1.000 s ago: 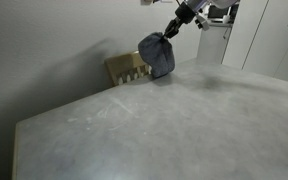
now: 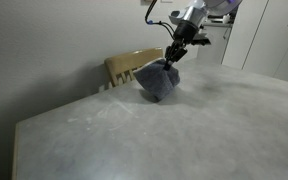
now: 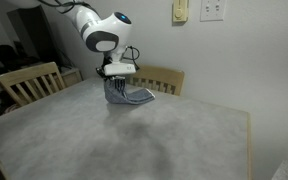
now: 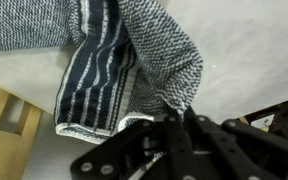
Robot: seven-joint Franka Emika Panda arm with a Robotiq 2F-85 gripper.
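Observation:
A dark grey-blue cloth (image 2: 158, 81) hangs from my gripper (image 2: 168, 64) and bunches on the table near its far edge. In the wrist view, the cloth (image 4: 164, 50) shows a woven grey side and a dark side with white stripes. Its gathered end runs in between the fingers of my gripper, which is shut on it. Exterior view 2 has the cloth (image 3: 124, 94) below the gripper (image 3: 118, 76), with one part spread flat to the right. Folds of the cloth hide most of the fingertips.
A wooden chair (image 3: 160, 79) stands behind the table's far edge, and another chair (image 3: 34, 82) is at the left. The grey table (image 2: 154, 130) is bare in front of the cloth. A wall rises close behind the chair.
My gripper has come down and slightly towards the camera with the cloth in it. The cloth was hanging in a bunch; now it is lower and crumpled on the table.

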